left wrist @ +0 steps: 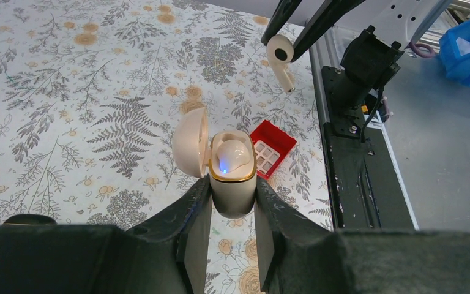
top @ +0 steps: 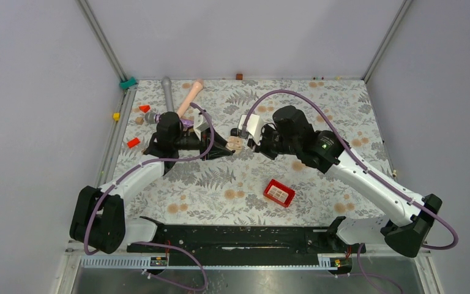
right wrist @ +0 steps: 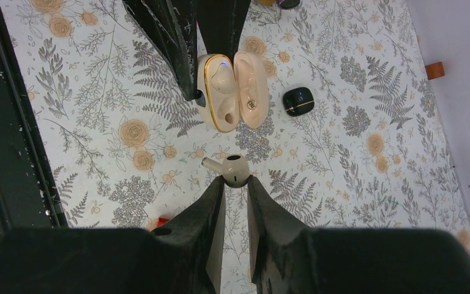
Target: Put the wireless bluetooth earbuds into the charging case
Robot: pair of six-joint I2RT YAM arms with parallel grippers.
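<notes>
In the left wrist view my left gripper is shut on the cream charging case (left wrist: 232, 190), whose lid (left wrist: 188, 144) stands open and which shows a small blue light. The right wrist view shows the case (right wrist: 218, 98) with one earbud-shaped piece in the upper well and the lower well looking empty. My right gripper is shut on a white earbud (right wrist: 235, 165), held apart from the case, just to the right of it. The same earbud (left wrist: 280, 52) appears at upper right in the left wrist view, in the right fingertips.
A black rounded object (right wrist: 298, 101) lies on the table beside the case. A red tray (top: 272, 187) with a white insert lies nearer the front. Several tools and small blocks (top: 133, 142) are at the back left. The table's front and right are mostly clear.
</notes>
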